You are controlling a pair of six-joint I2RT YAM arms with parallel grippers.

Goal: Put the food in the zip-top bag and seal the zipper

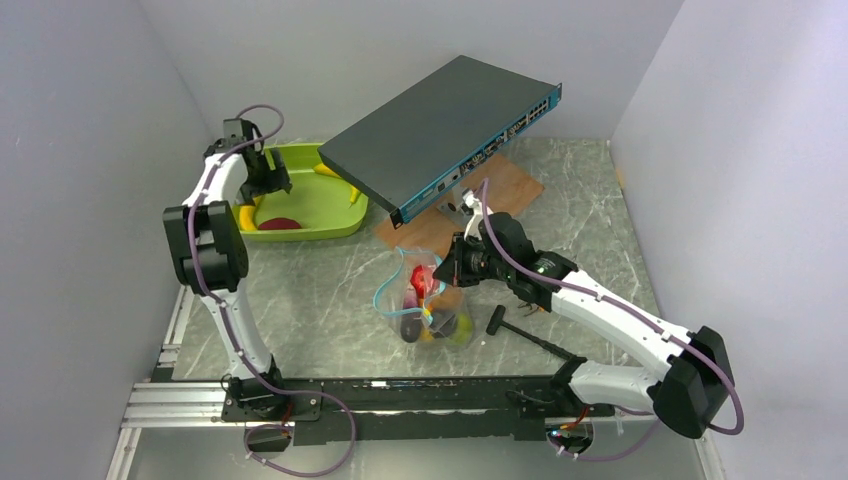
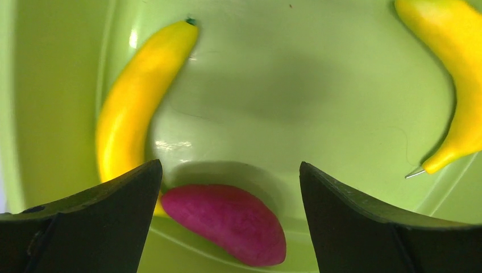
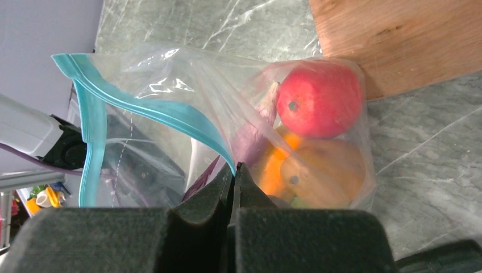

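Note:
My left gripper (image 1: 281,172) stands open over the green bin (image 1: 316,234), its fingers empty. In the left wrist view a purple-red sweet-potato-like food (image 2: 227,222) lies low between the fingers, against the bin wall. A yellow banana (image 2: 133,108) lies to its left, and another banana (image 2: 467,85) is at the right. My right gripper is shut, its tips at the blue zipper rim (image 3: 165,114) of the clear zip bag (image 3: 170,74). Inside the bag are a red round food (image 3: 321,99), an orange one (image 3: 327,168) and a purple onion-like one (image 3: 254,133). The bag's mouth gapes open.
A dark network switch (image 1: 440,130) overhangs the back middle, above a wooden board (image 1: 515,188). A black hammer-shaped tool (image 1: 525,335) lies right of the bag. Bare marble counter (image 1: 310,310) separates bin and bag.

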